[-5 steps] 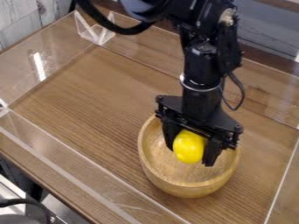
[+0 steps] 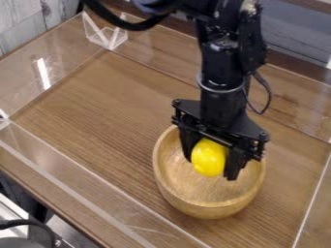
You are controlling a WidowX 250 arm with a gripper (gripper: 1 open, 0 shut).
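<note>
My black gripper hangs down over a light wooden bowl, its open fingers around a yellow object inside the bowl. The fingers partly hide the object, and whether they touch it is hard to tell.
The bowl stands on a wooden table, with a wide bare area to the left and behind. A clear plastic item is at the back left. Dark cables lie at the front left corner.
The gripper has shifted very slightly up, and about as much of the yellow object's lower part shows below it. The bowl stays where it was.
</note>
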